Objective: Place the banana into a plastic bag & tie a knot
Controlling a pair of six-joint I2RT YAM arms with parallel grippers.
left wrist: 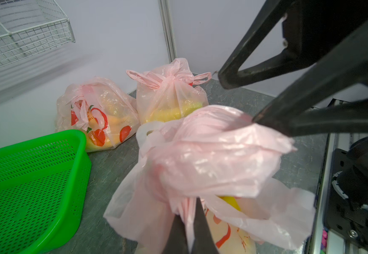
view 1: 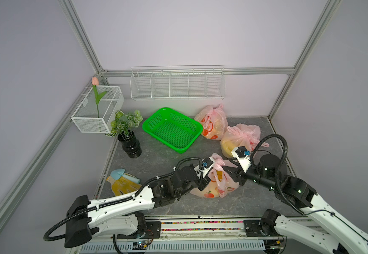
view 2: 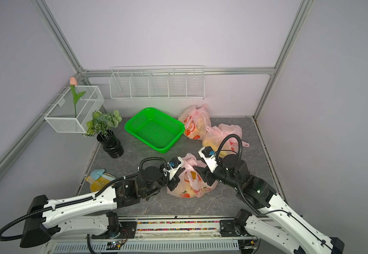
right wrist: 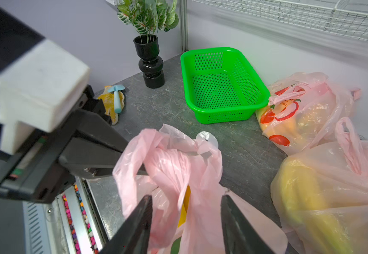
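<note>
A pink plastic bag [view 2: 183, 191] holding the yellow banana [right wrist: 185, 208] rests on the table between my arms. Most of the banana is hidden by the film. My left gripper is shut on the gathered neck of this bag, whose crumpled top [left wrist: 217, 152] spreads above the fingers. From the other side my right gripper faces the bag, fingers apart. In the left wrist view its lower fingertip [left wrist: 273, 120] appears against the folded top, while the upper one stands clear. Whether a knot lies within the folds cannot be told.
Two more filled pink bags, one at the back [view 1: 211, 122] and one right of it [view 1: 240, 139], stand behind the right arm. A green basket [view 1: 152, 132] sits back left, near a black plant vase [view 1: 131, 146]. Bare table lies in front of the basket.
</note>
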